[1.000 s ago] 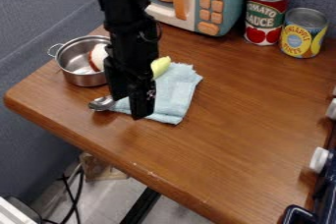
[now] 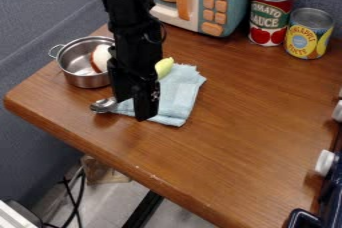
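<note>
The black arm reaches down from the top, and its gripper (image 2: 134, 100) is low over a light blue cloth (image 2: 178, 104) on the wooden table. A metal utensil (image 2: 102, 106) lies at the cloth's left edge beside the gripper. A yellow object (image 2: 164, 67) rests at the back of the cloth, partly behind the arm. The dark fingers blend together, so I cannot tell whether they are open or hold anything.
A steel pot (image 2: 76, 68) with a pale object inside stands at left. A toy microwave (image 2: 221, 2) and two cans, tomato (image 2: 269, 17) and yellow (image 2: 307, 36), stand at the back. A dark appliance (image 2: 325, 177) borders the right. The table's middle right is clear.
</note>
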